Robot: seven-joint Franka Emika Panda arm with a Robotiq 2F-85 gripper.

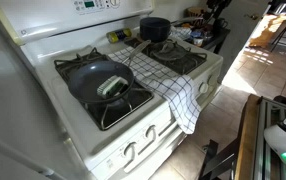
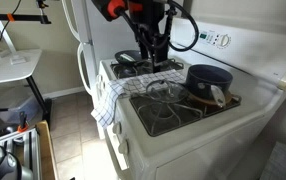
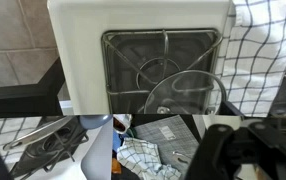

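Note:
My black gripper [image 2: 165, 44] hangs above the stove in exterior view 2, open and clear of the cookware; its fingertips are hard to make out there. A dark pot [image 2: 210, 80] stands on a burner, also visible in exterior view 1 as a pot [image 1: 155, 29] at the back. A clear glass lid [image 3: 186, 92] lies over the front burner in the wrist view. The black frying pan [image 1: 105, 82] rests on burners at the other end. Between the two burner areas a checkered towel [image 1: 178, 92] drapes over the stove's front edge.
The white stove [image 1: 83, 130] has a control panel [image 2: 223, 40] along its back. A small bottle [image 1: 117, 36] lies near the back panel. Tiled floor [image 1: 248, 75] and a wooden table edge [image 1: 248, 140] lie in front of the stove.

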